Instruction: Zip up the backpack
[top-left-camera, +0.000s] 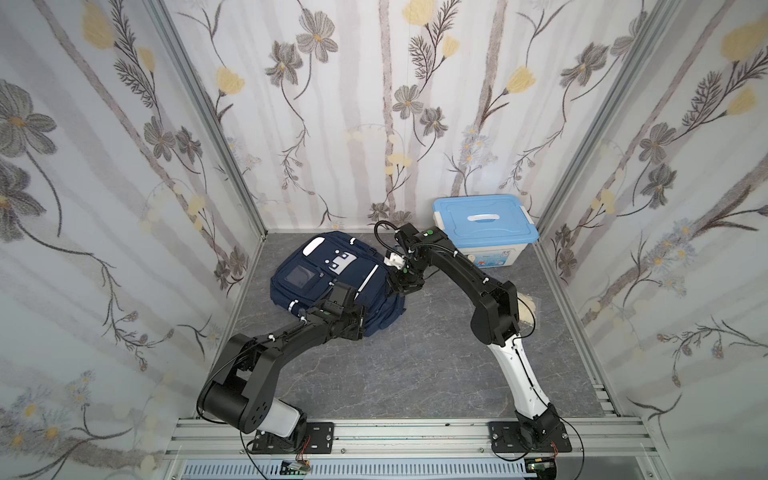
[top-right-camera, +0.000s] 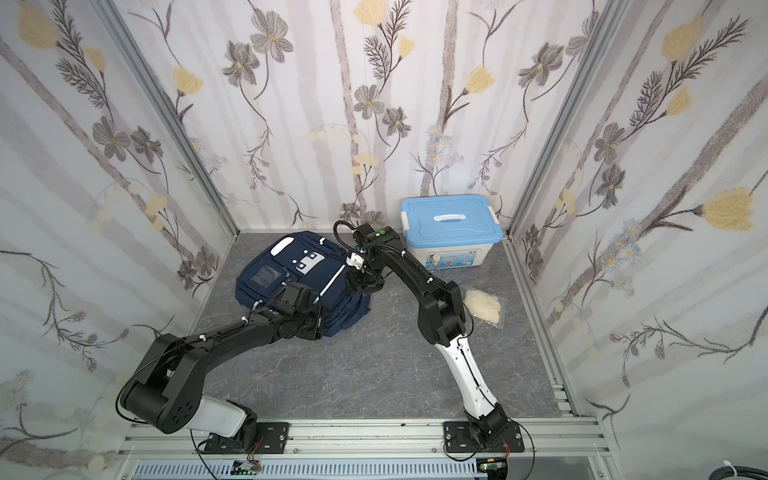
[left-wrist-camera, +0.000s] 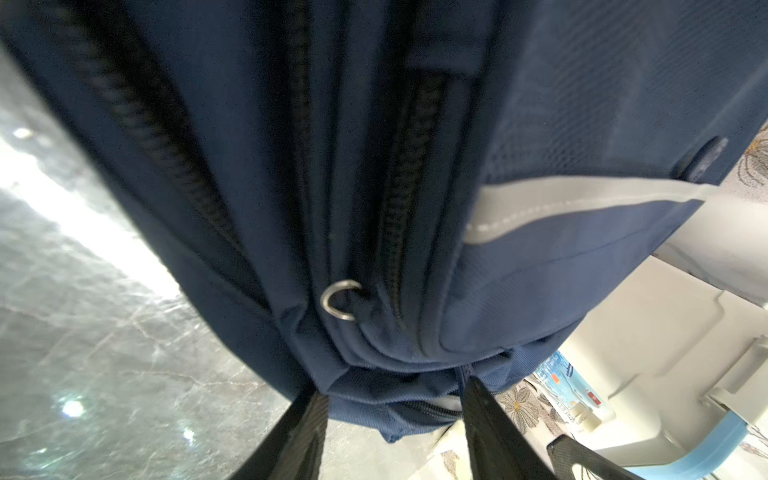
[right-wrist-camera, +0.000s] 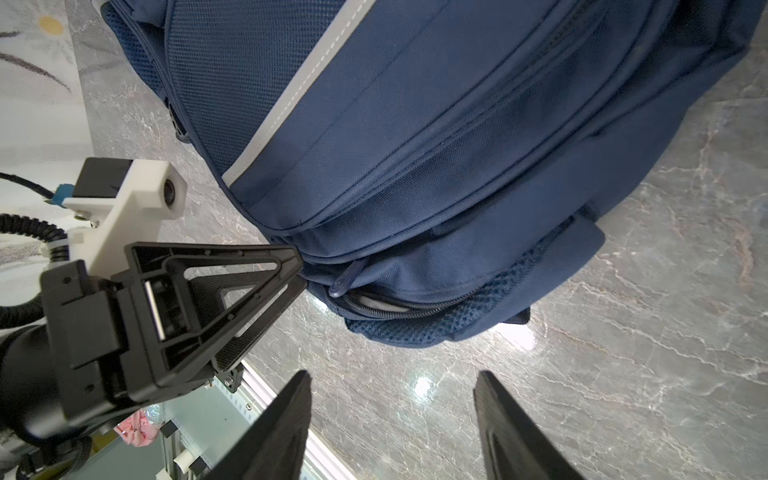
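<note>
The navy backpack (top-left-camera: 320, 264) lies on the grey floor at left. My left gripper (top-left-camera: 352, 324) hangs over its front right side, fingers apart; the left wrist view shows a zipper track (left-wrist-camera: 412, 184) and a silver ring (left-wrist-camera: 340, 301) on the fabric between and beyond the fingertips. My right gripper (top-right-camera: 360, 280) is at the bag's right end, fingers apart with nothing held. In the right wrist view, a zipper pull (right-wrist-camera: 348, 276) lies on the folded fabric, and the left gripper's dark fingers (right-wrist-camera: 224, 249) reach in from the left.
A lidded storage box (top-left-camera: 484, 212) with a blue top stands at the back right. A small bag of pale material (top-right-camera: 482, 307) lies near the right edge. Bare floor is free in front of the backpack and at the centre.
</note>
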